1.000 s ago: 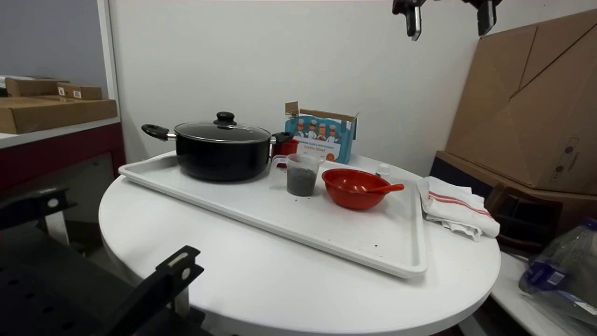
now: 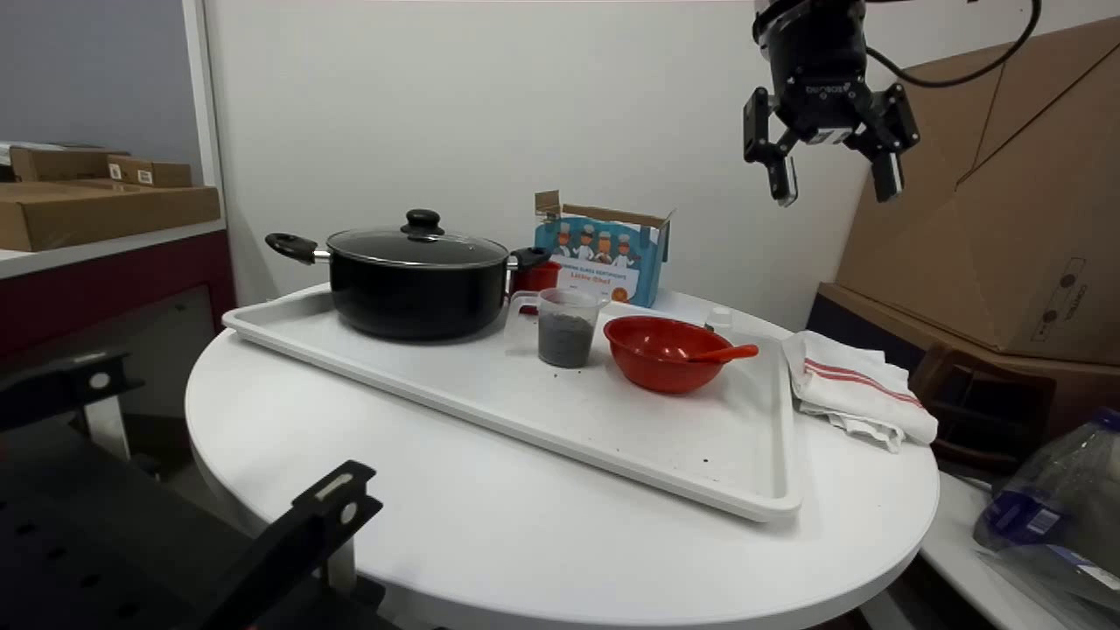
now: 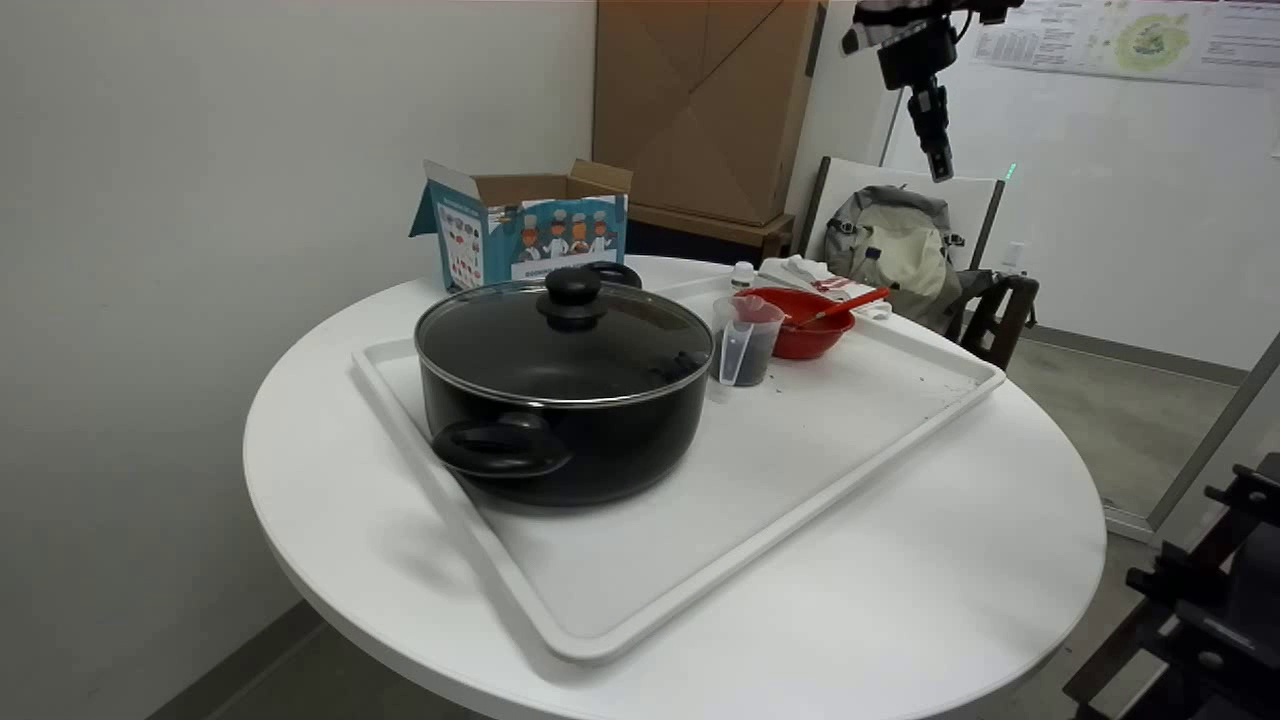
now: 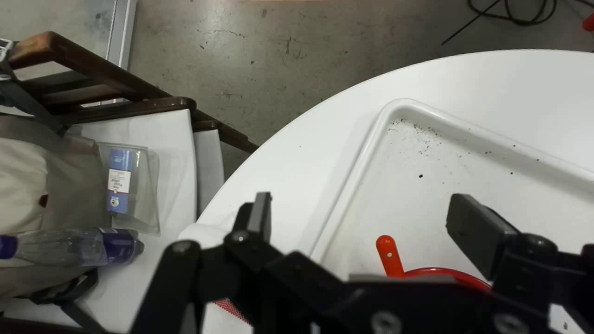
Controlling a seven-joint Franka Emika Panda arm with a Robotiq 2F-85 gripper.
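High above the right side of the round table hangs my gripper [image 2: 836, 180], open and with nothing between its fingers. Below it, a red bowl [image 2: 659, 355] stands on the white tray [image 2: 504, 420], and a red-handled utensil [image 2: 724, 355] leans over the bowl's rim. Left of the bowl is a clear measuring cup [image 2: 567, 327] part filled with dark grains. A black pot [image 3: 564, 420] with a glass lid on it occupies the tray's other end. In the wrist view, the gripper hides most of the bowl; the utensil's handle [image 4: 390, 256] shows between the fingers.
A folded white towel [image 2: 861, 387] with red stripes lies beside the tray. Behind the tray stand a blue printed box [image 2: 604, 257] and a red cup [image 2: 538, 277]. A small white-capped bottle [image 2: 719, 318] is behind the bowl. The tray's front right part is clear except for dark specks.
My gripper has come down well into view from the top edge, its fingers somewhat closer together in the picture. The things on the table have not moved.
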